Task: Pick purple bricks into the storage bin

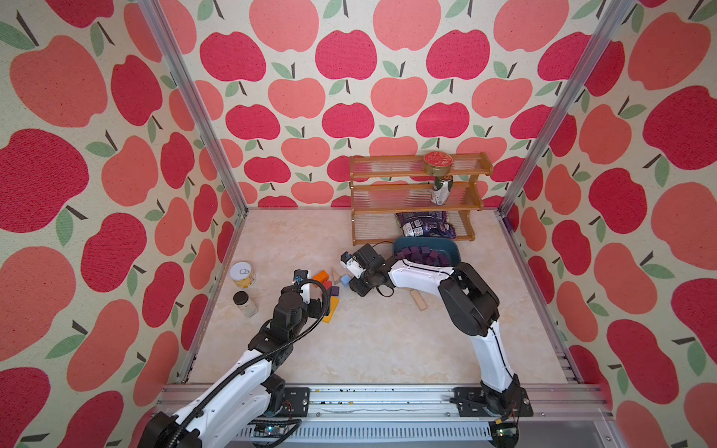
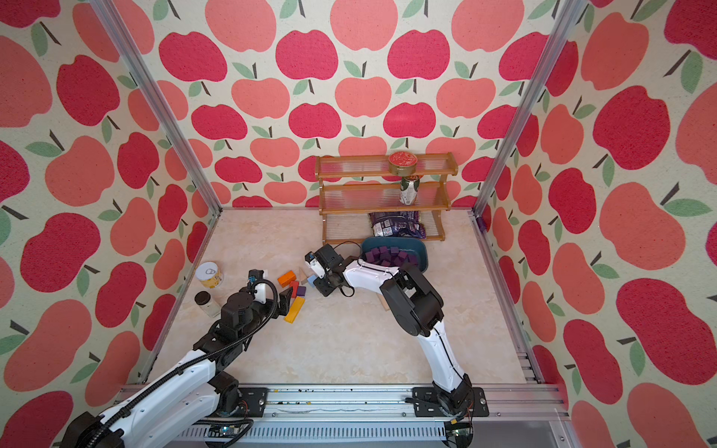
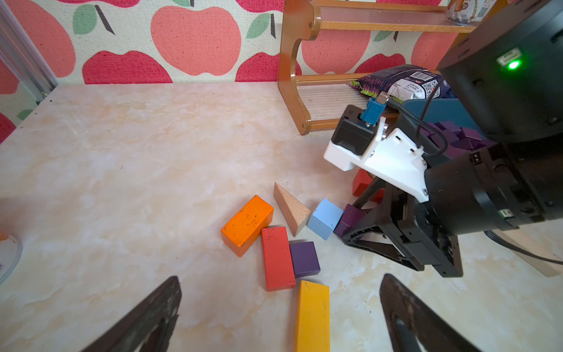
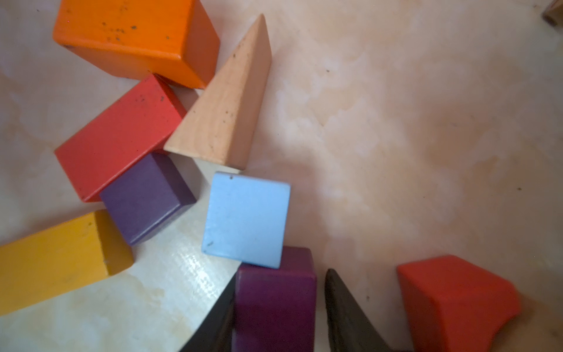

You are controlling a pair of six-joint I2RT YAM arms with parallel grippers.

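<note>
My right gripper is low over the table, its fingers part open around a magenta-purple brick (image 4: 274, 299) that touches a light-blue cube (image 4: 246, 217). A darker purple cube (image 4: 146, 196) lies beside a red block (image 4: 117, 138) and a yellow block (image 4: 55, 264). The teal storage bin (image 2: 422, 261), holding several purple bricks (image 2: 381, 255), stands behind the right arm. My left gripper hangs left of the bricks, open, with the yellow block seen between its fingers from above.
An orange block (image 4: 135, 35), a wooden triangle (image 4: 223, 111) and another red block (image 4: 445, 293) surround the purple brick. A wooden shelf (image 1: 358, 224) stands at the back; a can (image 1: 241, 274) and jar (image 1: 245, 304) are at the left. The front table is clear.
</note>
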